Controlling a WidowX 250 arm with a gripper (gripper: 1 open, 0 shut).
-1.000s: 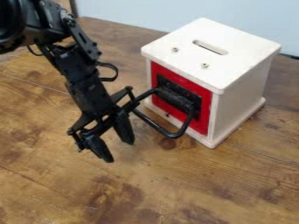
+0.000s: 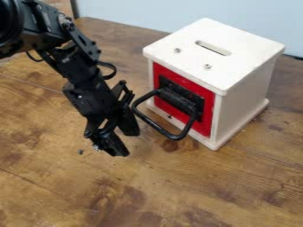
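Observation:
A white wooden box [image 2: 239, 106] with a red front panel [image 2: 204, 127] stands on the right of the camera view, a slot and screws on its top. A black door or plate with a black loop handle [image 2: 175, 135] sticks out from the red front. My black gripper [image 2: 106, 144] is low over the table, left of the handle and apart from the box, pointing down. Whether its fingers are open or shut is hard to make out.
The wooden table [image 2: 178, 191] is clear in front and to the left. A white wall [image 2: 130, 11] runs along the back. A brown object sits at the far left edge, partly behind the arm.
My gripper has shifted slightly up in the view over the last second, its lower fingertips rising. The box and its handle look unchanged.

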